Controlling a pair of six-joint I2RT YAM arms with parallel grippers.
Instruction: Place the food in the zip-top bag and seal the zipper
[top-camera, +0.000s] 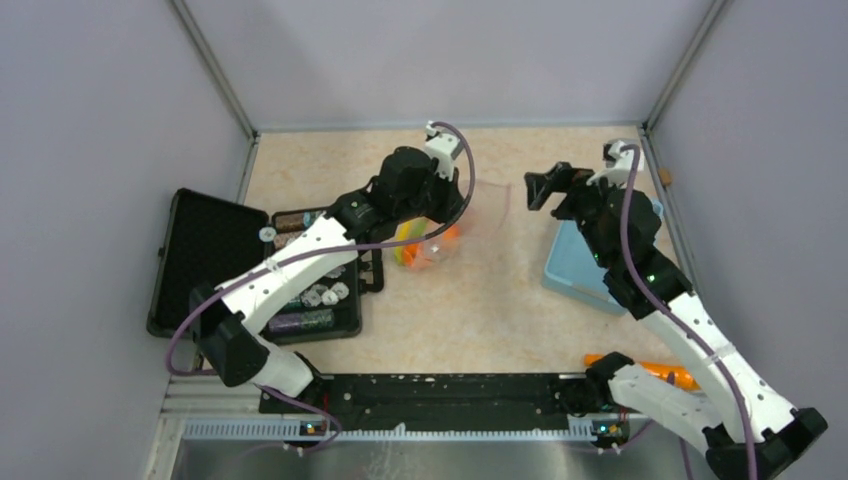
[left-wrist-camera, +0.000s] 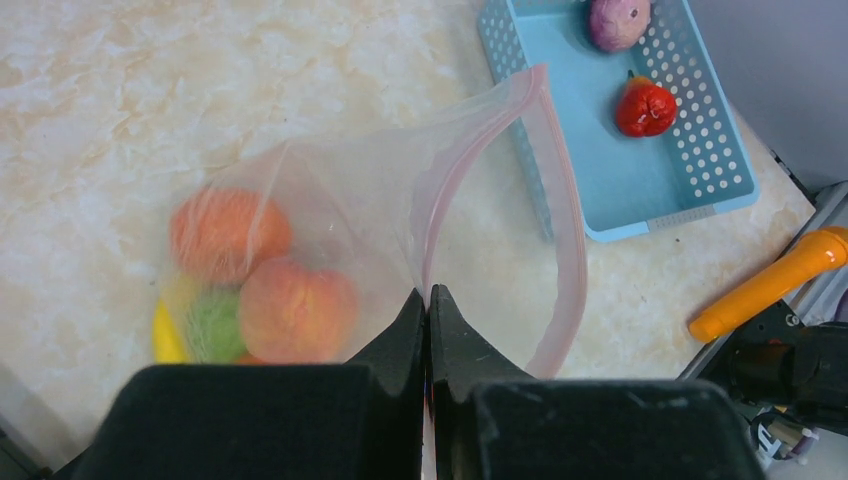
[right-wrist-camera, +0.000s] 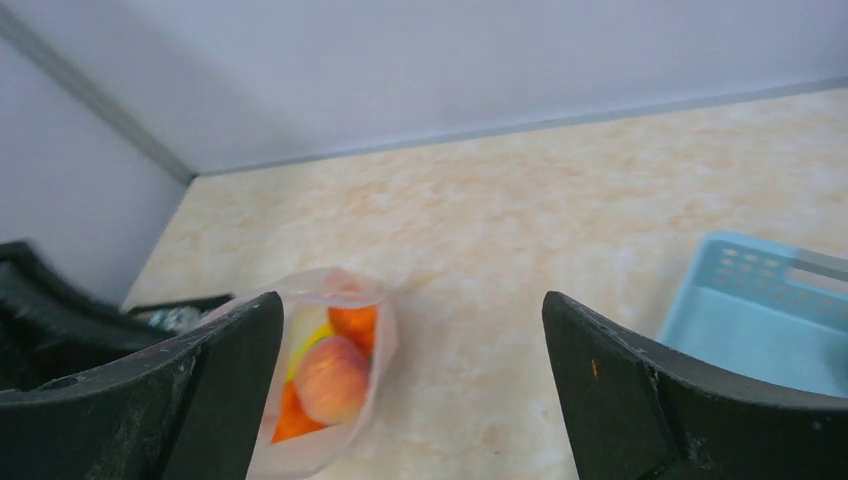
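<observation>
The clear zip top bag (left-wrist-camera: 350, 170) has a pink-edged mouth, spread wide toward the right in the left wrist view. Inside it are a peach-like fruit (left-wrist-camera: 296, 310), an orange-red piece (left-wrist-camera: 228, 235), a green piece (left-wrist-camera: 212, 325) and a yellow one (left-wrist-camera: 167, 335). My left gripper is shut on the bag's rim. My right gripper stands open and empty, between the bag and the blue basket (top-camera: 585, 270). A pinkish-purple onion (left-wrist-camera: 619, 22) and a red pepper (left-wrist-camera: 644, 106) lie in that basket.
An orange rod-shaped item (top-camera: 650, 371) lies at the front right. At left, an open black case (top-camera: 345, 300) holds several small parts. Bare table (top-camera: 450, 330) lies in front of the bag.
</observation>
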